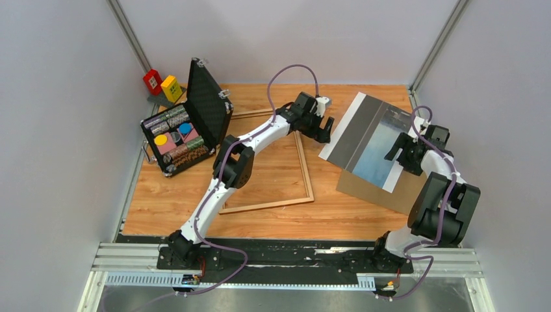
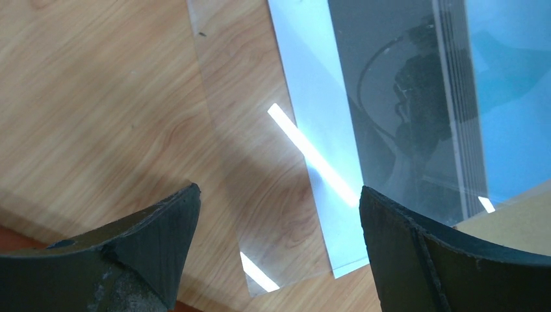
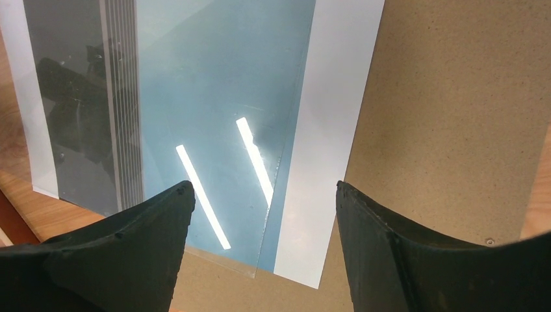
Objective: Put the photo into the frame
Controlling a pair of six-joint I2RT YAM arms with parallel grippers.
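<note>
The photo (image 1: 376,146), grey and blue with white borders, lies under a clear sheet (image 2: 247,195) on a brown board (image 1: 364,194) at the right. The empty wooden frame (image 1: 266,204) lies in the middle of the table. My left gripper (image 1: 324,129) hangs open between the frame and the photo, above the clear sheet's edge in the left wrist view, with nothing between its fingers. My right gripper (image 1: 397,149) is open over the photo's right white border, which lies between its fingers in the right wrist view, below them.
An open black case (image 1: 211,107) with chips stands at the back left, beside red (image 1: 152,80) and yellow (image 1: 171,88) boxes. Bare table (image 1: 331,221) shows at the front.
</note>
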